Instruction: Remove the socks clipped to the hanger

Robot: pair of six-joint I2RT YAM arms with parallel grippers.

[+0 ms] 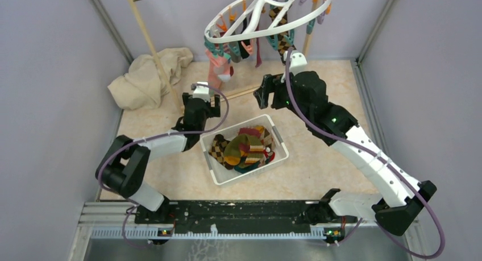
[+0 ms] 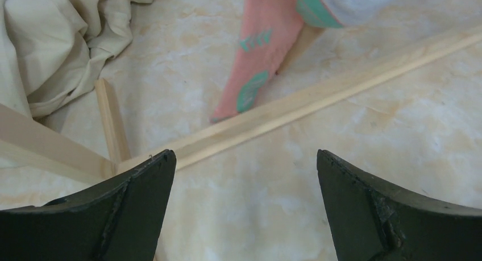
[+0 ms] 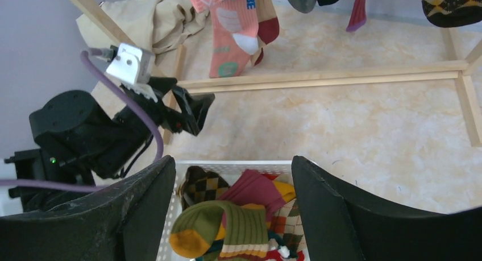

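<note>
A white round hanger (image 1: 261, 33) at the top holds several clipped socks. A pink sock (image 2: 256, 50) (image 3: 227, 50) hangs at its left, with a checkered sock (image 1: 279, 19) (image 3: 449, 5) further right and dark ones between. My left gripper (image 1: 201, 102) is open and empty, below and in front of the pink sock, not touching it. My right gripper (image 1: 267, 93) stands open and empty, higher on the right, in front of the hanging socks and above the floor.
A white basket (image 1: 215, 174) of loose socks sits at front centre. A beige cloth (image 1: 142, 82) lies at back left beside a wooden frame (image 2: 307, 102). The floor right of the basket is clear.
</note>
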